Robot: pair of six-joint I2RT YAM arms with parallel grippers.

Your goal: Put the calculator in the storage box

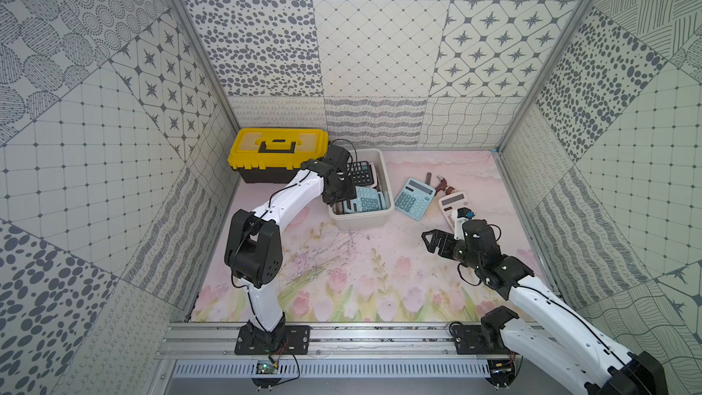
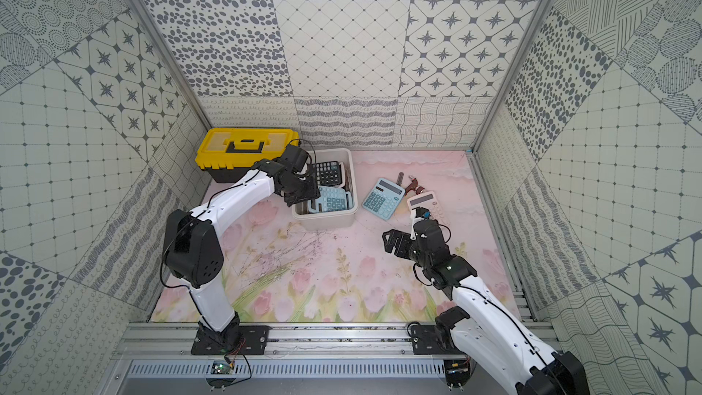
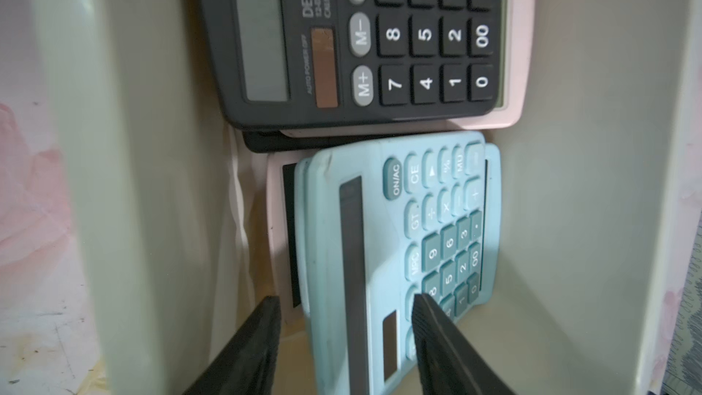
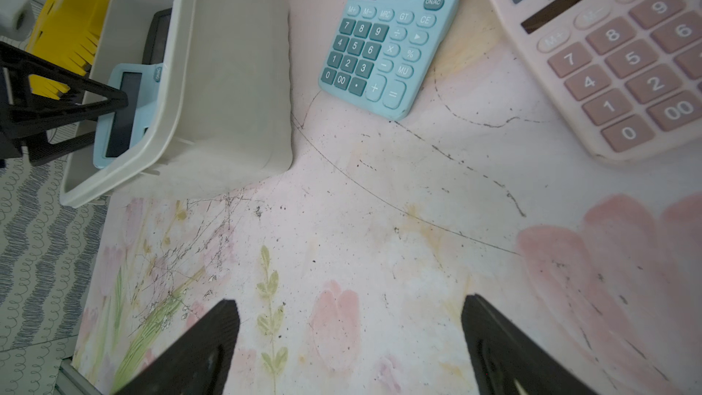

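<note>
The beige storage box holds several calculators, among them a black one and a light blue one tilted on top of others. My left gripper is down in the box at the blue one's lower end. Its fingers are partly apart, one on either side of that calculator, with a gap showing on the screen side. On the table right of the box lie another light blue calculator and a pink one. My right gripper stands open above bare table, in front of those two.
A yellow-lidded toolbox stands left of the box, close to the left arm. Small brown objects lie behind the loose calculators. The table's front middle is free.
</note>
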